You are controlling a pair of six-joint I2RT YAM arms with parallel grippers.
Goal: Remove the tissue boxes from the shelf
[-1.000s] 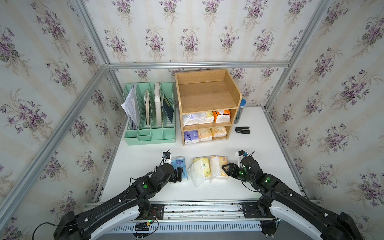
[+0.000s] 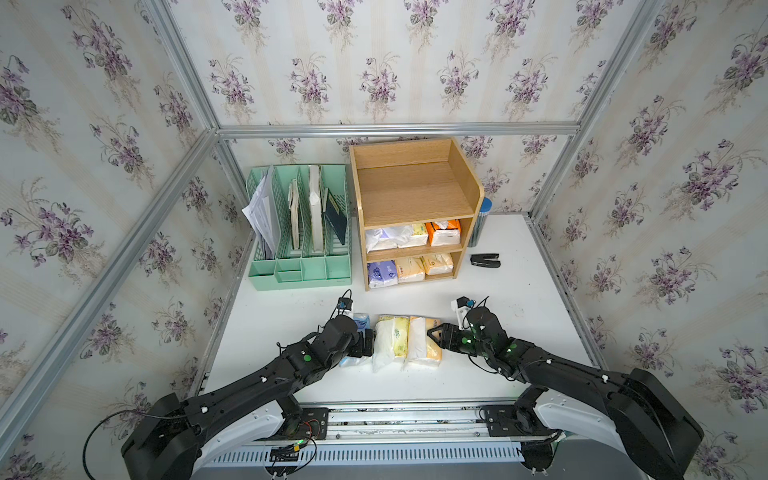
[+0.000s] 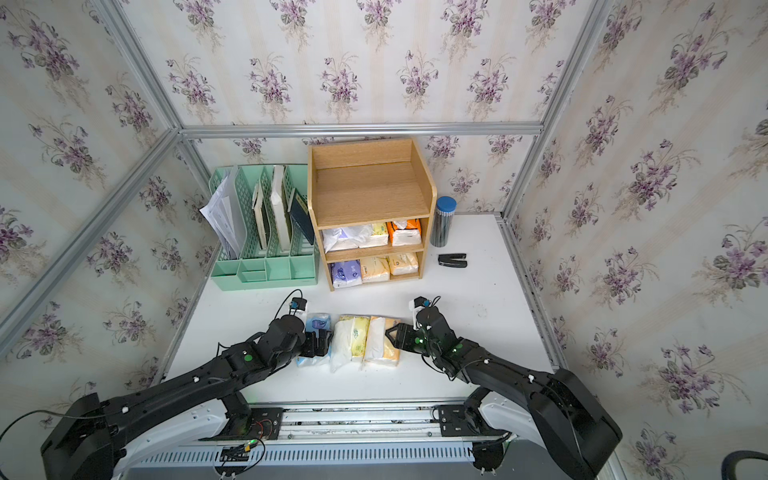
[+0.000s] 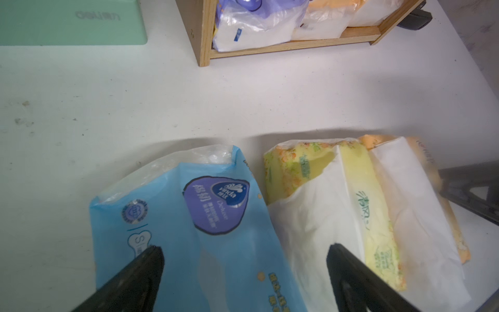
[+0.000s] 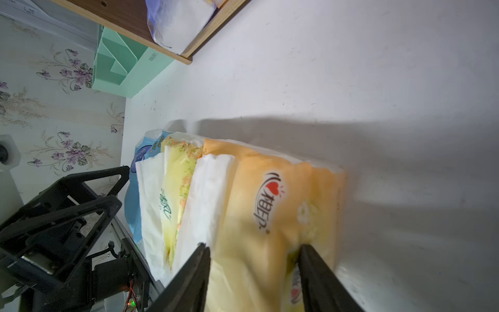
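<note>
On the table in front of the shelf lie three tissue packs side by side: a blue pack (image 4: 218, 228), a yellow pack (image 4: 376, 208) with white tissue out of it, and an orange pack (image 5: 260, 218). My left gripper is open over the blue pack, its fingers spread above it. Over the front part of the orange pack, my right gripper stands part open; whether its fingers touch the wrapper is unclear. The wooden shelf (image 2: 416, 192) has a bare top, with several tissue packs (image 2: 400, 269) in its two lower levels.
A green file organizer (image 2: 300, 276) with papers and books stands left of the shelf. A blue-lidded container (image 3: 441, 224) and a black stapler (image 3: 453, 260) are on its right. Bare table lies between the shelf and the three packs, and at the far right.
The yellow and orange packs have shifted left and now sit close against the blue one. My right gripper has moved left with them; the left gripper has moved slightly right.
</note>
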